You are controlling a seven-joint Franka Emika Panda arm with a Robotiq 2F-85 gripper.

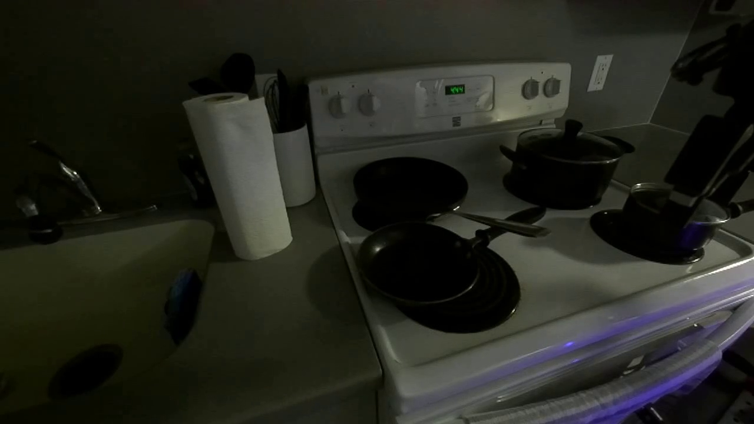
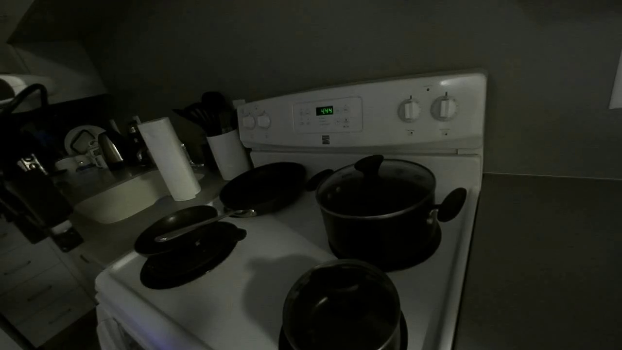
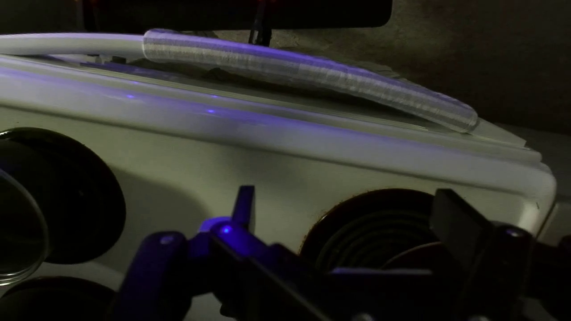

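Observation:
My gripper is open in the wrist view. Its two fingers (image 3: 244, 207) stand wide apart above the stove, with no object held between them. In the first exterior view the dark arm comes in at the right edge and overlaps a small saucepan (image 1: 654, 205). The second exterior view has part of the arm at the left, dark and hard to make out. On the front left burner sits a small frying pan (image 1: 418, 262), partly off-centre. Behind it is a larger pan (image 1: 410, 184). A lidded pot (image 2: 382, 218) stands on the back right burner.
The small frying pan's handle reaches over the stove top (image 1: 565, 282) between the left and right burners. A paper towel roll (image 1: 244, 176) and a white utensil holder (image 1: 294, 166) stand left of the stove, beside the sink (image 1: 106, 282). A towel-wrapped oven handle (image 3: 321, 72) runs along the front. The room is dim.

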